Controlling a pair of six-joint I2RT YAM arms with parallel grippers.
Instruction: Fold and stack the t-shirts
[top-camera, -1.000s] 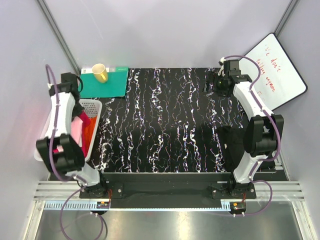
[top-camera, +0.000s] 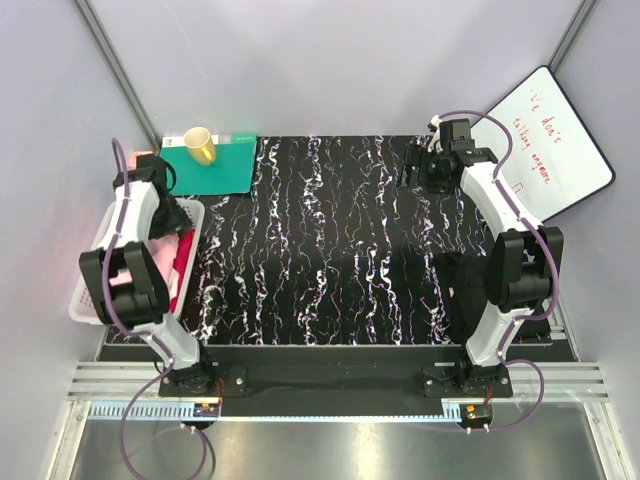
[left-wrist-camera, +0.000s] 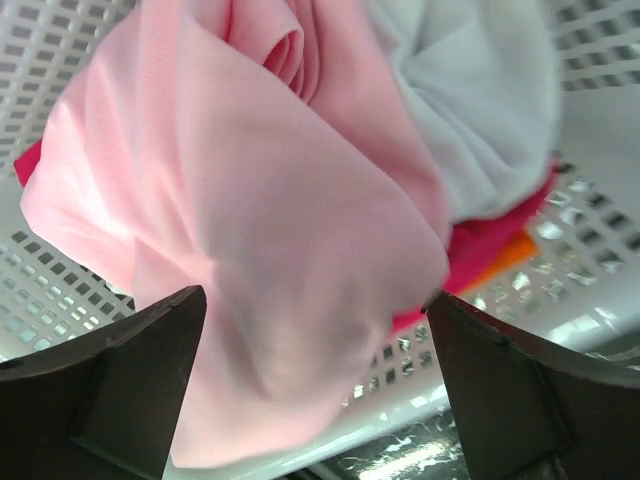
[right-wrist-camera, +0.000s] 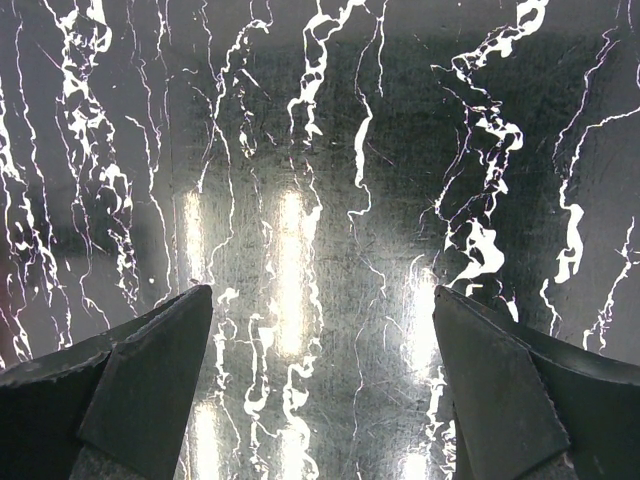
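Crumpled in the white basket (top-camera: 199, 215) at the left are the t shirts: a pink shirt (left-wrist-camera: 300, 210) on top, a pale grey-white shirt (left-wrist-camera: 470, 110) beside it, a red shirt (top-camera: 183, 265) along the right side, and a bit of orange cloth (left-wrist-camera: 505, 255) below. Over the basket, my left gripper is open, its fingers on either side of a raised bulge of the pink shirt. Well above the bare table, my right gripper stands open with nothing between its fingers.
A black cloth (top-camera: 468, 300) lies at the front right, partly under the right arm. Behind the basket, a yellow cup (top-camera: 200, 148) stands on a green mat (top-camera: 225, 175). A whiteboard (top-camera: 550, 140) leans at the right. The marbled table middle (top-camera: 330, 240) is clear.
My left arm moved slightly rightward over the basket. The red cloth now covers more of the orange. The right arm shifted slightly left.
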